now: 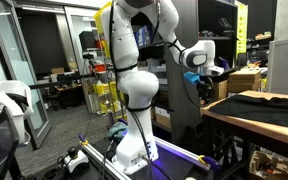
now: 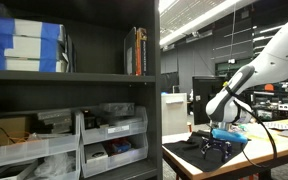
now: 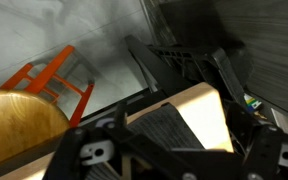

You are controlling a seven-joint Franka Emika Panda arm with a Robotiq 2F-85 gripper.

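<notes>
My gripper [image 1: 205, 92] hangs near the left end of the wooden table, by the dark shelf unit. In the wrist view its dark fingers stand apart at the bottom, and nothing shows between them but the table's corner and a dark cloth [image 3: 164, 132]. That same black cloth [image 1: 259, 108] lies flat over much of the tabletop. From the other side, the gripper [image 2: 215, 146] appears above the black cloth [image 2: 189, 150]; whether it touches is too small to tell.
Dark shelves [image 2: 74, 90] stand close by, holding clear bins [image 2: 114, 155] and books [image 2: 135, 52]. Below the table edge are a round wooden seat [image 3: 22, 128], orange legs [image 3: 52, 72] and a black crate [image 3: 189, 62]. Cardboard boxes [image 1: 246, 82] sit behind the table.
</notes>
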